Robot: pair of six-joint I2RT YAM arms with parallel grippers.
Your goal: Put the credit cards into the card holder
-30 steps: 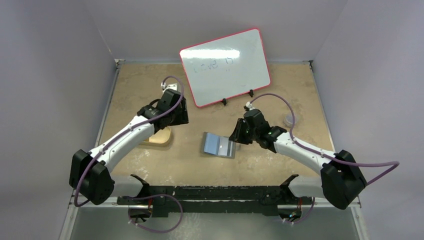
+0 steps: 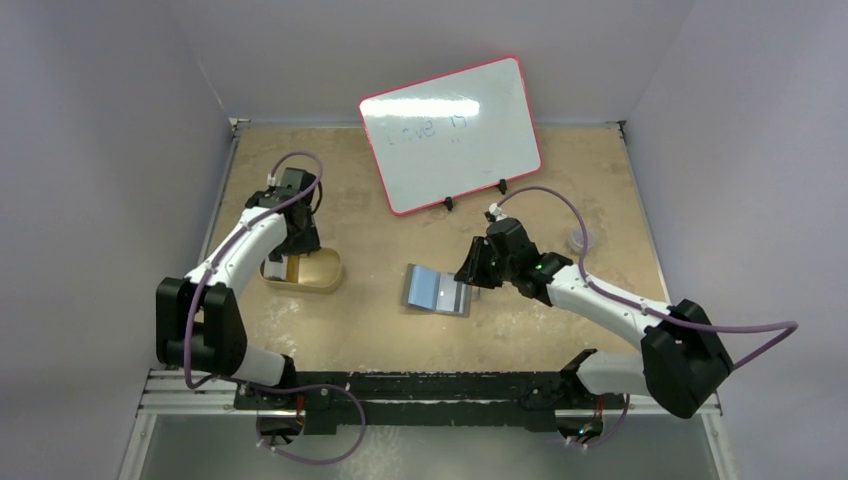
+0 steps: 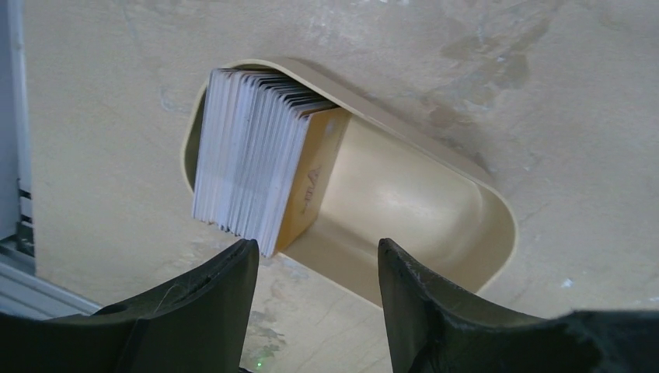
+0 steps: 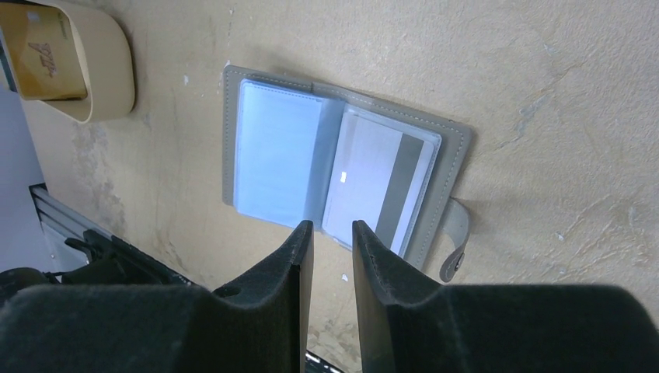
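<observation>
In the left wrist view a row of credit cards (image 3: 249,148) stands on edge, packed into one end of a beige box (image 3: 404,186); the end card (image 3: 315,175) is yellow-gold. My left gripper is open over the box's near wall, nothing between its fingers. The grey card holder (image 4: 231,140) lies spread open on the table, with a light blue pocket (image 4: 276,151) on one side and a clear pocket (image 4: 364,159) crossed by a dark stripe on the other. Beside the holder's near edge, my right gripper stands partly open and empty.
A grey strap with a snap (image 4: 457,233) sticks out from the holder's side. At the back leans a whiteboard (image 2: 455,140) on black feet. A small round clear item (image 2: 580,240) sits at the right. Bare table separates box and holder.
My left arm has swung left from between the box and the whiteboard to over the box. The right arm has barely shifted, and the holder stays in place.
</observation>
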